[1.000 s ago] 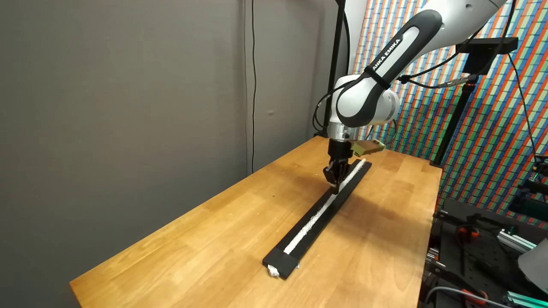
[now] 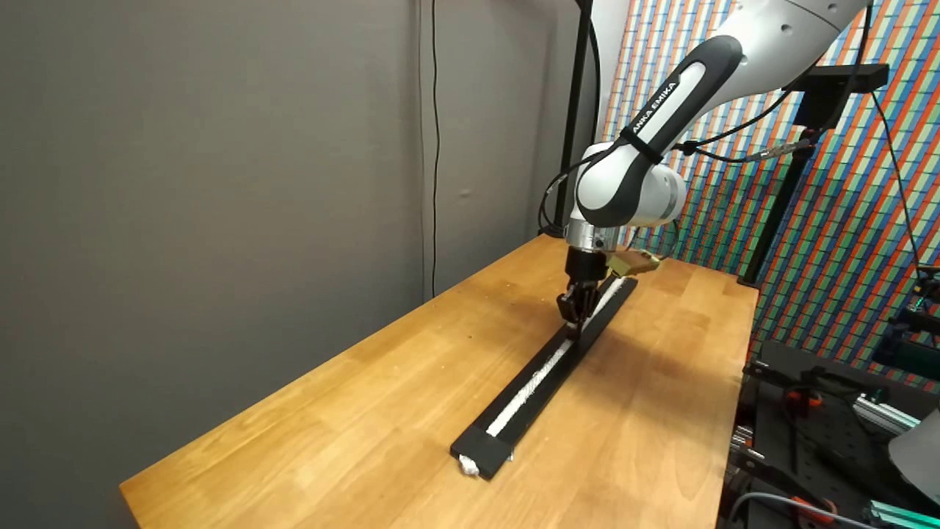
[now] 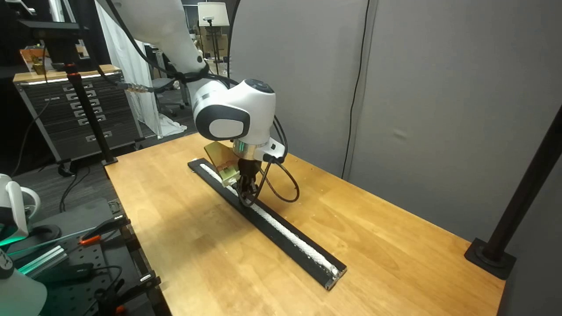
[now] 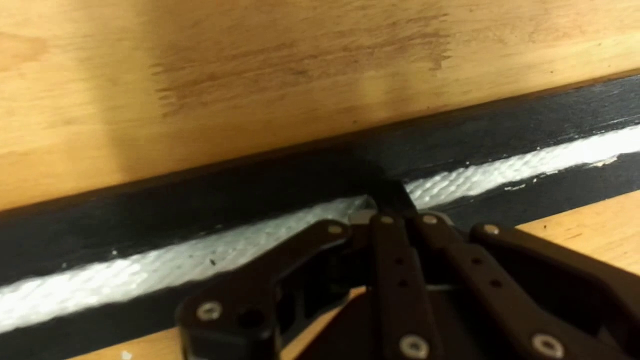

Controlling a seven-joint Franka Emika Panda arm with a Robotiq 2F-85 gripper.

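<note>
A long black channel lies diagonally on the wooden table, a white braided rope running along its length. Partway along it, my gripper points straight down, its tips at the rope. From the other side, exterior view 2 shows the rope reaching the channel's near end. In the wrist view the gripper's fingers are shut side by side over the channel, with the rope passing on both sides of them. No rope shows pinched between them; the very tips are dark and partly hidden.
The table is clear on both sides of the channel. A grey wall runs along one long edge. Black stand poles rise at the table's edges. A bench with clamps and tools adjoins the other long side.
The arm has come down slightly, bringing the gripper lower onto the rope and channel. The channel and rope look unmoved.
</note>
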